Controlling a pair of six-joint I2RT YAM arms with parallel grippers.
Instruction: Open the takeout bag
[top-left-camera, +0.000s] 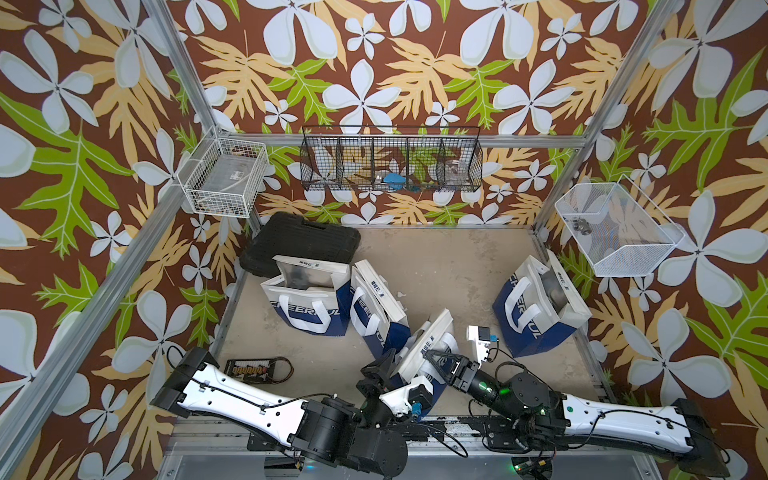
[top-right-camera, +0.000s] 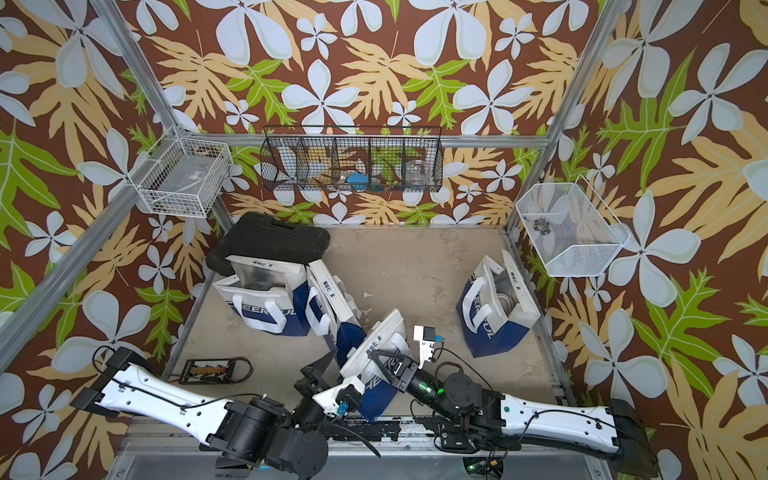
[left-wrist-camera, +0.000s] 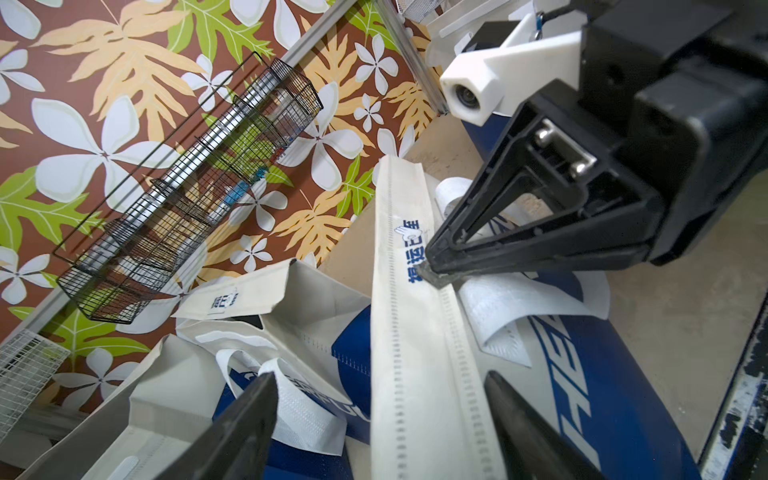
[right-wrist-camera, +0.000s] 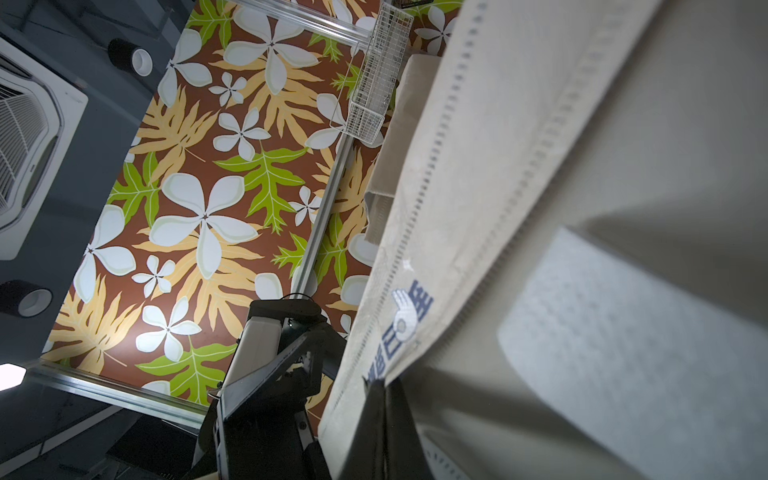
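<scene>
A blue-and-white takeout bag (top-right-camera: 376, 392) leans at the front centre between my grippers, its cream top strip (left-wrist-camera: 416, 336) upright in the left wrist view. My right gripper is shut, its tips against that strip at the printed lettering; whether fabric is pinched is unclear. My left gripper is part open low around the near end of the strip, its two dark fingers either side in the left wrist view; contact cannot be told.
More takeout bags (top-left-camera: 308, 312) stand left of centre and at right (top-left-camera: 528, 320). A black case (top-left-camera: 296, 240) lies at back left, a small board (top-left-camera: 248, 369) at front left. Wire baskets (top-left-camera: 224, 180) hang on the frame. The back-centre floor is clear.
</scene>
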